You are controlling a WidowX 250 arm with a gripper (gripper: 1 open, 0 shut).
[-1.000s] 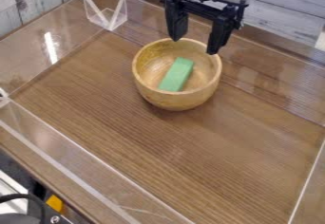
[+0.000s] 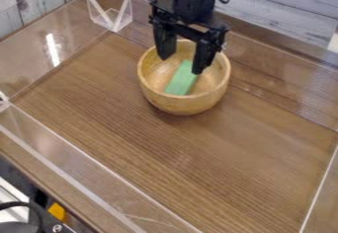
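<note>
A round tan wooden bowl [image 2: 172, 97] sits on the wooden table with a green block [image 2: 184, 77] lying inside it. My black gripper [image 2: 183, 49] hangs over the bowl from the top of the view, its two fingers spread open on either side of the block, at or just above the bowl's rim. Nothing shows held between them.
The wooden table [image 2: 185, 173] is clear in front and to the right of the bowl. A clear angular bracket [image 2: 113, 15] stands at the back left. The table's edge runs along the lower left.
My gripper has moved down toward the bowl and slightly left, now lower over the green block. The bowl and block look unmoved.
</note>
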